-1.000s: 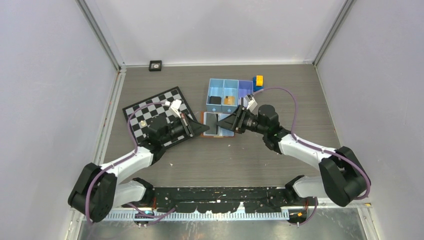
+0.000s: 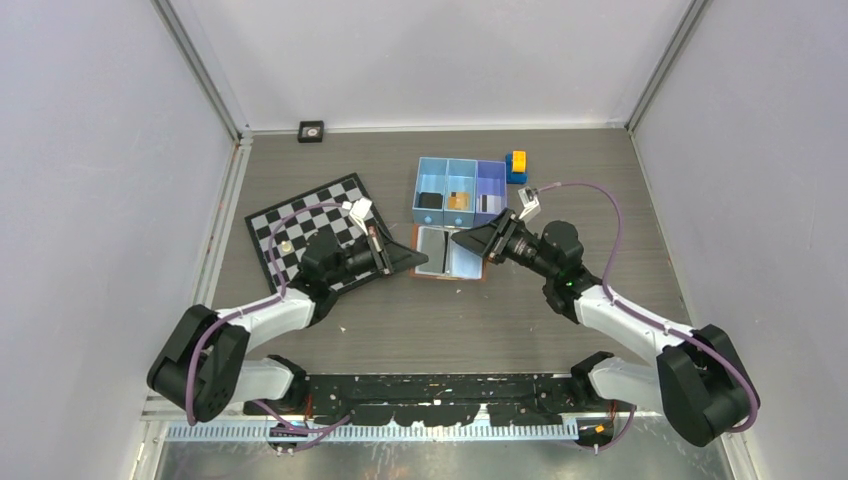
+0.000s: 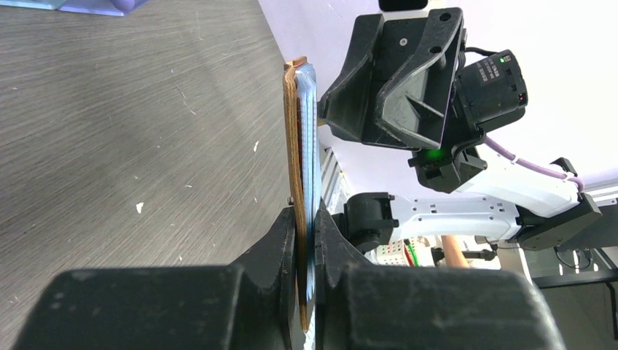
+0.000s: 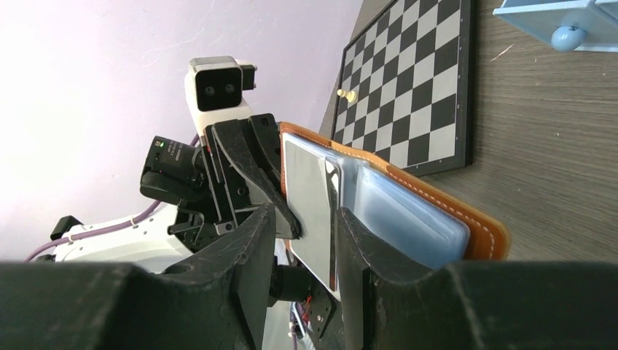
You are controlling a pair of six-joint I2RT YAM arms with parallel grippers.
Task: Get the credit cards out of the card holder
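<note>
The brown card holder (image 2: 484, 270) lies opened out above the table between both grippers, with clear bluish sleeves (image 4: 408, 219) and a pale grey panel (image 4: 310, 197) that has a dark edge strip. Seen edge-on in the left wrist view, the holder (image 3: 291, 146) runs down between the fingers of my left gripper, which is shut on it. My right gripper (image 2: 454, 237) reaches over the holder from the right. In the right wrist view its fingers (image 4: 255, 248) stand apart, facing the panel and sleeves; I see no card gripped between them.
Right behind the holder stands a blue and purple compartment box (image 2: 460, 165) with a few small items in it. A chessboard (image 2: 300, 225) lies under the left arm. A yellow-and-blue object (image 2: 518, 165) sits beside the box. The front table area is clear.
The holder has shifted slightly to the right along with my left gripper.
</note>
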